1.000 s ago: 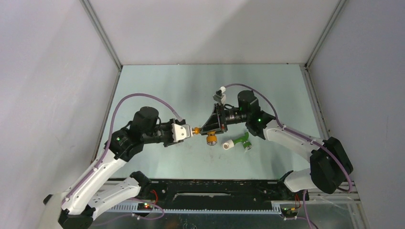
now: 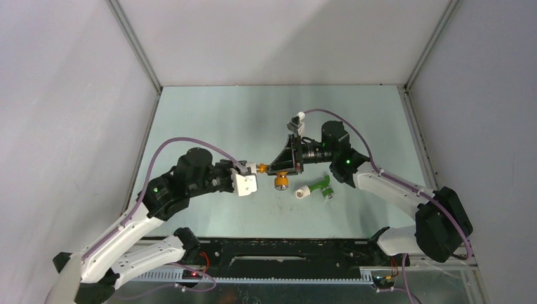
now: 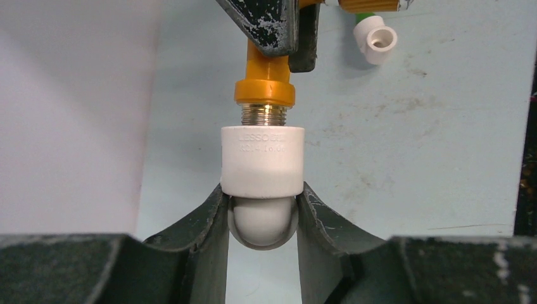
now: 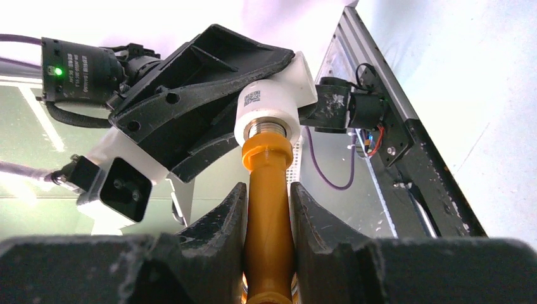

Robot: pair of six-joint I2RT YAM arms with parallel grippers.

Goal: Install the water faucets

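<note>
My right gripper is shut on an orange faucet (image 2: 281,181), whose threaded end points toward my left gripper in the middle of the workspace. A white pipe fitting (image 3: 262,160) sits around that threaded end, with some thread still showing. My left gripper's fingers are round the white fitting, part open or closed on it; which of these I cannot tell for sure. A second white fitting (image 2: 303,192) with a green faucet (image 2: 319,184) lies on the board below and right of my right gripper.
The pale board (image 2: 221,107) is clear at the back and the left. Walls enclose it on three sides; a black rail (image 2: 278,247) runs along the front edge.
My left wrist has turned, its white housing and hose shifting downward in the top view. My right arm has moved slightly right.
</note>
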